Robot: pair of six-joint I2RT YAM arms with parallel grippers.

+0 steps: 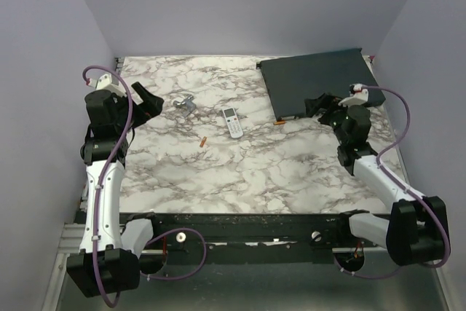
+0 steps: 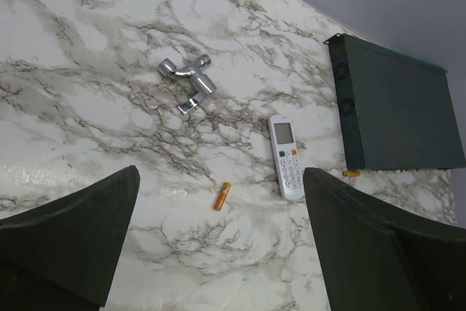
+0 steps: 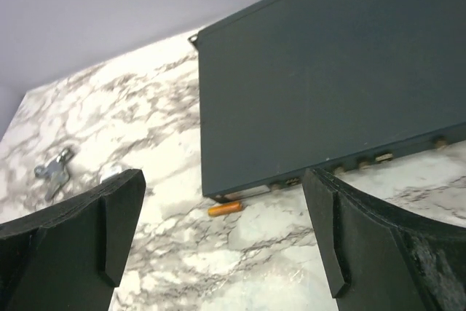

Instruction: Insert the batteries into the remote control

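A white remote control (image 1: 232, 123) lies face up near the table's middle, its screen and keypad showing; its back is hidden. To its left rests one small orange battery (image 1: 203, 141), flat on the marble. A second orange battery (image 3: 225, 209) lies against the near left corner of the dark box. My left gripper (image 1: 148, 100) hangs open over the left side, with nothing between its fingers. On the right, my right gripper (image 1: 319, 105) is open too, above the box's front edge, its fingers (image 3: 378, 245) empty and apart from the second battery.
The large dark box (image 1: 320, 81) takes up the back right of the marble table (image 1: 218, 180). A chrome faucet (image 1: 185, 104) lies at the back left. The front of the table is clear.
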